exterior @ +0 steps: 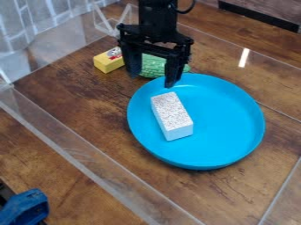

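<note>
My black gripper (153, 66) hangs at the top centre, open, with its fingers pointing down over a green object (161, 71) behind the blue plate. A white speckled block (172, 115) lies on the blue plate (223, 132). A small yellow box (107, 61) lies to the left of the gripper. Whether the fingers touch the green object is not clear.
A wooden board (70, 114) holds these things, with clear plastic walls along the left. A blue object (21, 209) lies at the bottom left corner. The wood to the right of the plate is mostly clear.
</note>
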